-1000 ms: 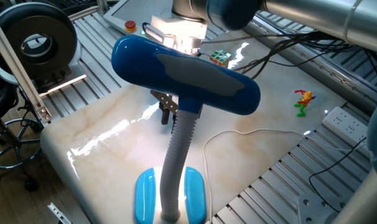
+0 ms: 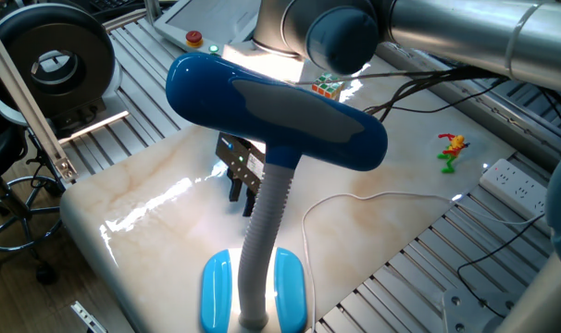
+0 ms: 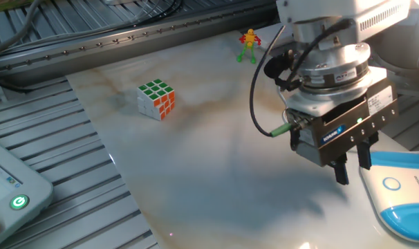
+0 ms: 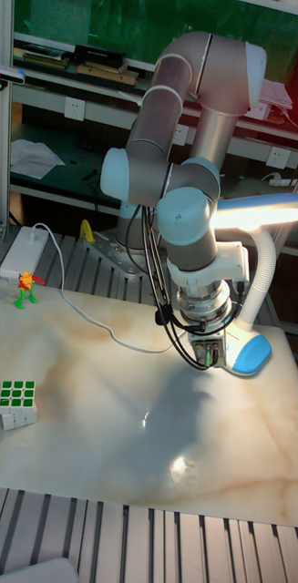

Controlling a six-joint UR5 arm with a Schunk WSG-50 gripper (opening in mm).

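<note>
My gripper [image 3: 355, 174] hangs above the pale marbled table, its two black fingers [image 3: 340, 170] pointing down and apart with nothing between them. In exterior view 1 the lamp head partly covers the arm's wrist behind it, while the black fingers [image 2: 234, 189] show left of the lamp neck. A Rubik's cube [image 3: 156, 99], green on top with orange and white sides, rests on the table well away from the gripper. Farther back stands a small toy figure [image 3: 249, 45] in red, yellow and green; exterior view 3 shows the toy figure [image 4: 26, 288] behind the cube [image 4: 17, 403].
A blue and white desk lamp [image 2: 276, 111] stands close to the gripper, its base [image 3: 403, 223] beside the fingers. A white cable [image 2: 355, 195] crosses the table to a power strip [image 2: 516, 190]. The table's middle is clear.
In exterior view 1 the gripper has shifted left and slightly downward in the picture, with the arm's wrist moving too. The cube, toy figure and lamp have stayed put.
</note>
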